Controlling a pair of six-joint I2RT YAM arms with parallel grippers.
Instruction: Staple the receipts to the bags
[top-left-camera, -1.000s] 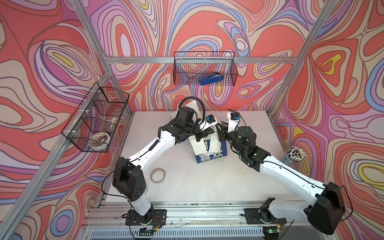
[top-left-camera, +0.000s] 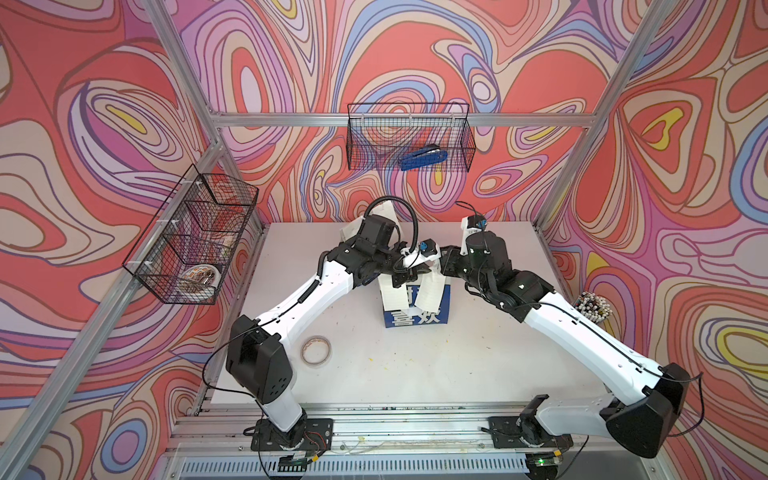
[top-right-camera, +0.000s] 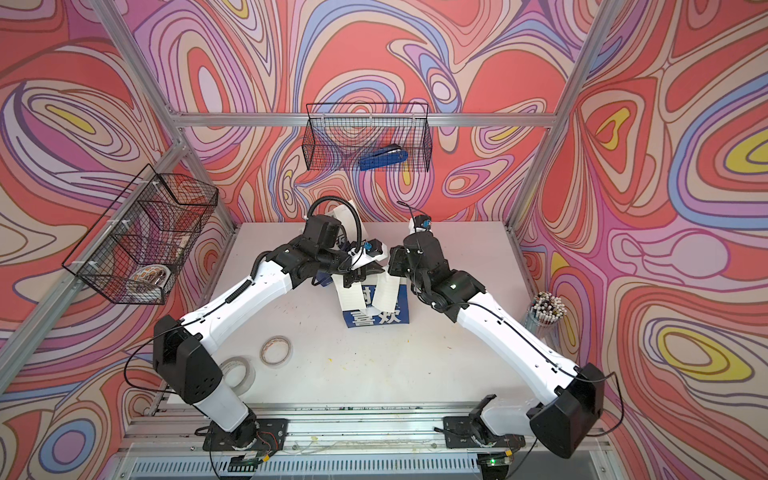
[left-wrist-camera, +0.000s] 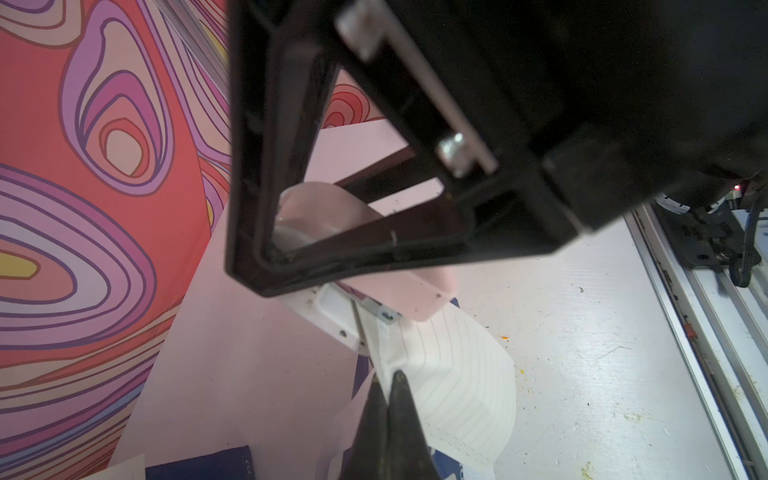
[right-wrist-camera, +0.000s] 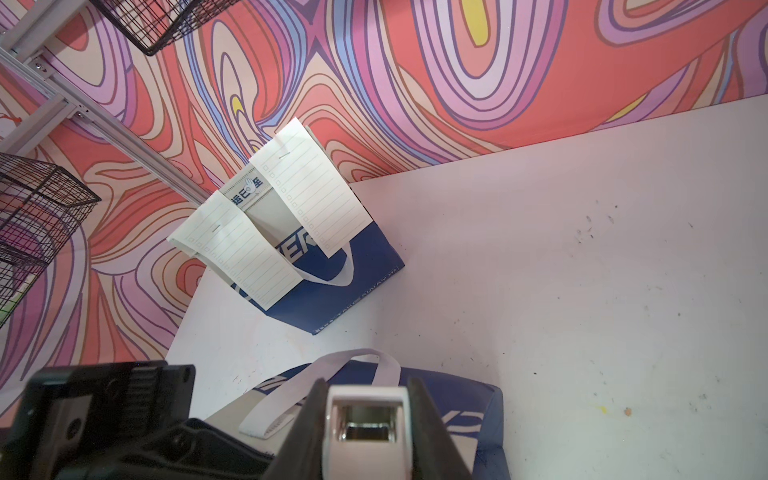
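Observation:
A blue-and-white bag (top-left-camera: 416, 318) stands mid-table with two white receipts hanging down its front, a left receipt (top-left-camera: 393, 295) and a right receipt (top-left-camera: 432, 291). In the left wrist view, my left gripper is shut on the thin top edge of this bag, beside a lined receipt (left-wrist-camera: 464, 376). A pale pink stapler (left-wrist-camera: 392, 280) sits in my right gripper, which is shut on it. The stapler's mouth straddles the bag's edge by the receipt. Whether it is pressed closed I cannot tell.
Behind stands a second bag (right-wrist-camera: 352, 280) with two receipts on its rim. Tape rolls lie front left. A wire basket (top-left-camera: 412, 140) hangs on the back wall. The table's right side is clear.
My right arm has risen and its wrist has turned. The front bag has swung slightly and shifted a little left; the left gripper has moved only slightly.

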